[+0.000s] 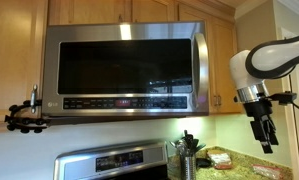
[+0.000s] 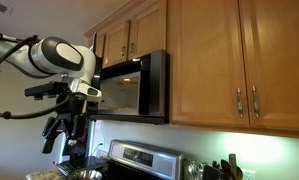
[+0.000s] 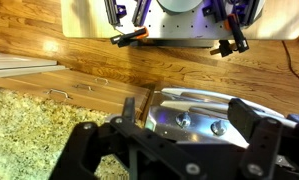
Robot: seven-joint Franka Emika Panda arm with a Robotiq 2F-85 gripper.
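My gripper points down in the wrist view, its two black fingers wide apart with nothing between them. Exterior view 1 has the gripper (image 1: 262,133) at the right, lower than the microwave and to the right of it. The steel microwave (image 1: 129,102) hangs under the wooden cabinets, and its door looks shut. From the other side, the gripper (image 2: 64,132) hangs at the left, apart from the microwave (image 2: 154,85). Beneath my fingers in the wrist view lie the wooden floor (image 3: 189,65) and a steel front with knobs (image 3: 183,119).
The stove (image 1: 111,162) stands below the microwave. A utensil holder (image 1: 187,165) and some packages (image 1: 221,160) are on the counter to its right. Speckled countertop (image 3: 29,130) fills the lower left of the wrist view. Wooden cabinets (image 2: 204,65) line the wall.
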